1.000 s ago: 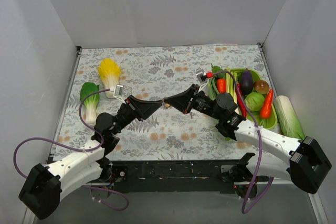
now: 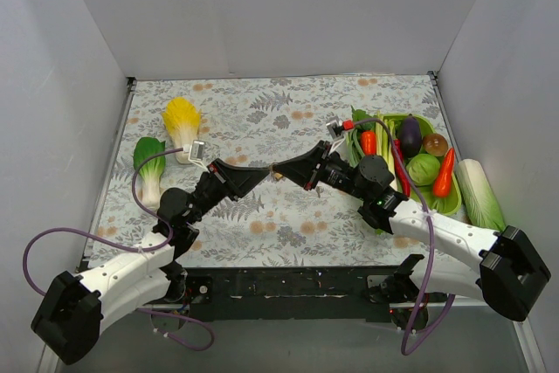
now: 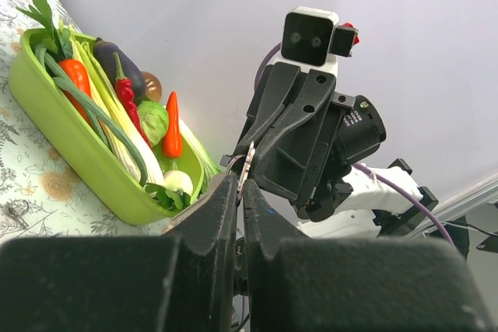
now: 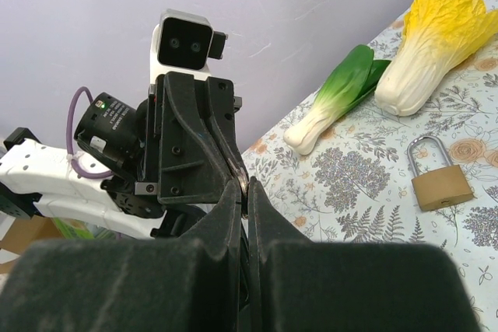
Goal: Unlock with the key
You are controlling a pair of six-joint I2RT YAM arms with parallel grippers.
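A small silver key [image 3: 247, 167] with a thin ring spans the tips of both grippers, held above the table. My left gripper [image 2: 267, 169] has its fingers shut on the key's lower end in the left wrist view. From the opposite side, my right gripper [image 2: 275, 167] is also shut on the key; only a sliver of the key [image 4: 243, 182] shows between the tips in the right wrist view. The brass padlock [image 4: 441, 188] with its silver shackle lies flat on the patterned cloth. From above, the two grippers hide most of it.
To the right, a green basket [image 3: 74, 153] holds vegetables, with a long cabbage [image 2: 479, 195] beside it. Bok choy [image 2: 150, 170] and a yellow cabbage [image 2: 182, 121] lie on the left. The far middle of the cloth [image 2: 262, 107] is bare.
Both arms stay nearly in place.
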